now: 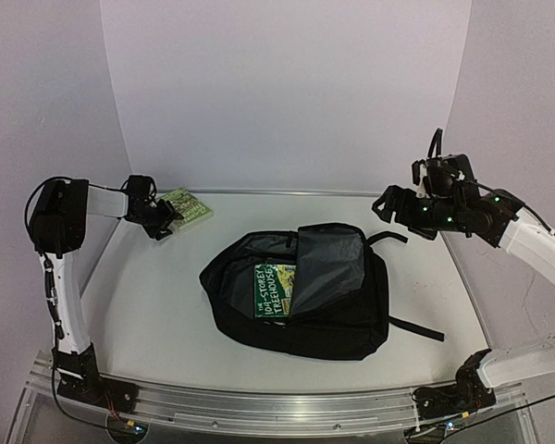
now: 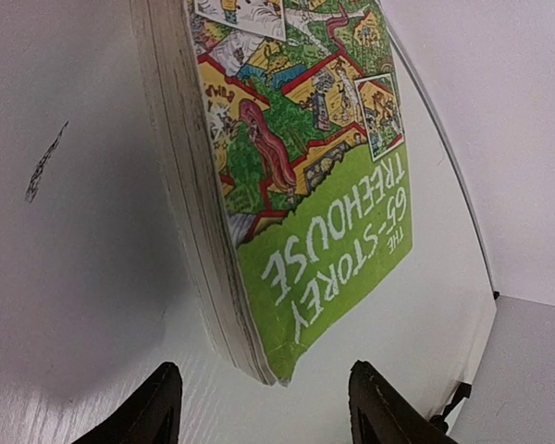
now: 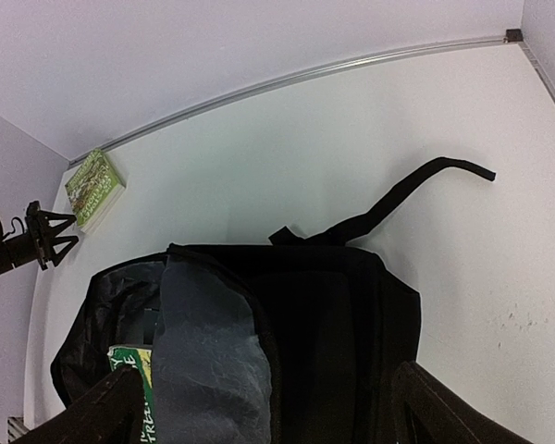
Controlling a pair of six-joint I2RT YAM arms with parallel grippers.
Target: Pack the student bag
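A black backpack (image 1: pixel 347 324) lies unzipped mid-table, its grey-lined flap (image 1: pixel 328 268) folded partly over the opening. Inside it rests a dark green book (image 1: pixel 266 294), "The 104-Storey Treehouse", partly covered by the flap. At the far left corner a lighter green book, "The 65-Storey Treehouse" (image 2: pixel 319 250), lies flat on the table. My left gripper is open just short of that book's near corner, with nothing between its fingers. Over the right side of the table, my right gripper hangs open and empty; the backpack shows below it.
A black strap (image 3: pixel 398 199) reaches from the bag across the back of the table, and another strap (image 1: pixel 416 329) lies to its right. Walls close in the back and both sides. The table (image 1: pixel 148 314) is otherwise bare left of the bag.
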